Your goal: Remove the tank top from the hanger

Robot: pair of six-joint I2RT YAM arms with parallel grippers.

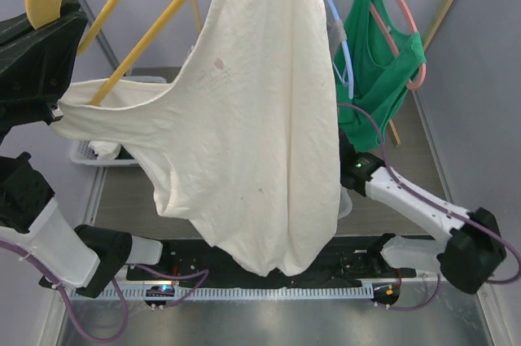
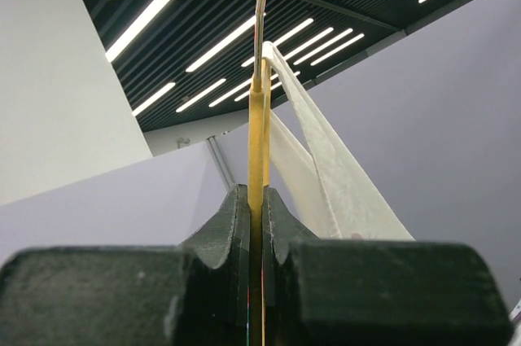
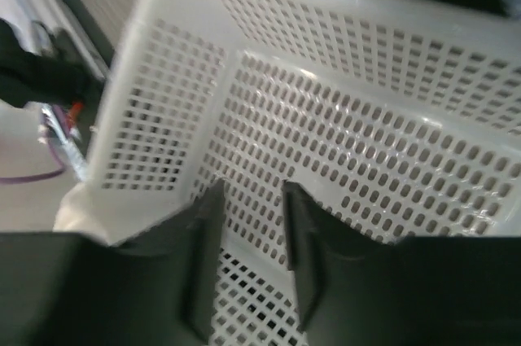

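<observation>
The white tank top (image 1: pixel 252 118) hangs large and close to the top camera, draped on the yellow hanger (image 1: pixel 155 24). My left gripper is shut on the hanger, raised at upper left in the top view; white fabric hangs behind it in the left wrist view. My right gripper is part open, blurred, over the inside of an empty white perforated basket. In the top view the tank top hides most of the right gripper.
A green top (image 1: pixel 370 77) on a pink hanger and a blue hanger (image 1: pixel 346 53) hang from the rail at right. Another basket (image 1: pixel 85 153) with folded items sits at left, partly hidden by the white fabric.
</observation>
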